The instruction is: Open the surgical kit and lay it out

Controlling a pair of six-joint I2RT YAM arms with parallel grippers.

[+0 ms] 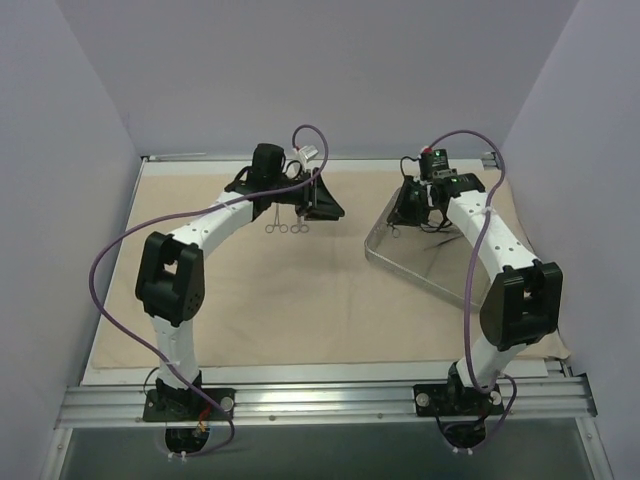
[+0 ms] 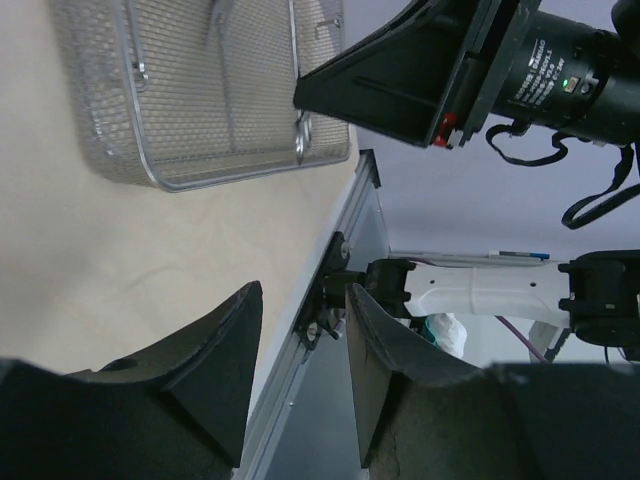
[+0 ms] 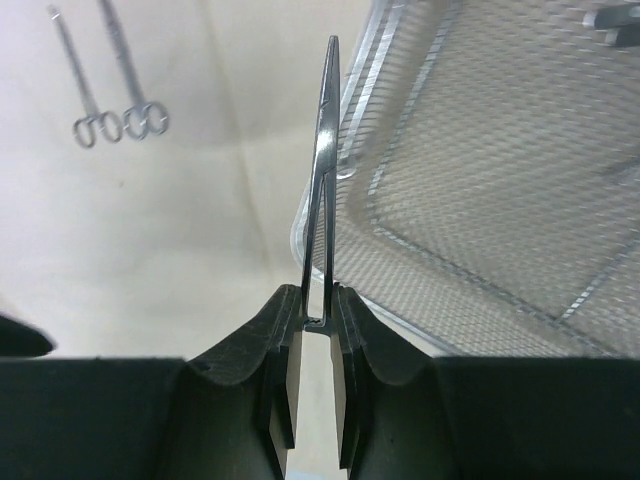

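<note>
My right gripper is shut on a long steel instrument (image 3: pixel 324 170), held upright in its view, above the left end of the mesh tray (image 1: pixel 410 274). My left gripper is open and empty over the middle left of the cloth, right of centre of two scissor-like instruments (image 3: pixel 140 100) lying on the cloth, partly hidden beneath it in the top view.
The beige cloth (image 1: pixel 250 310) is otherwise clear in front and at left. More instruments lie in the tray, partly hidden by the right arm. Side walls bound the table.
</note>
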